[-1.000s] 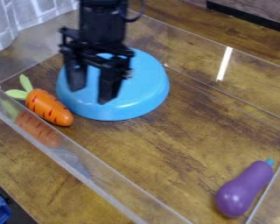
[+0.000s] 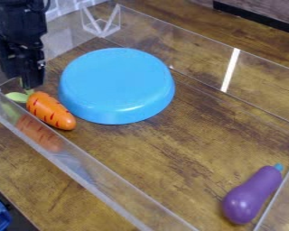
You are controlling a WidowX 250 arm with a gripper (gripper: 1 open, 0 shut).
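The black gripper [image 2: 17,70] hangs at the upper left, above and just behind the leafy end of an orange toy carrot [image 2: 51,110]; whether its fingers are open or shut is hard to tell. The carrot lies on the wooden surface [image 2: 177,162] beside a round blue disc [image 2: 116,83]. A purple toy eggplant [image 2: 251,194] lies at the lower right.
A clear wall [image 2: 93,185] runs along the left and front, with another edge at the right. The middle and back right of the wooden floor are clear.
The gripper has moved left from over the blue disc to the upper left above the carrot's leaves. The carrot, disc and eggplant look unmoved.
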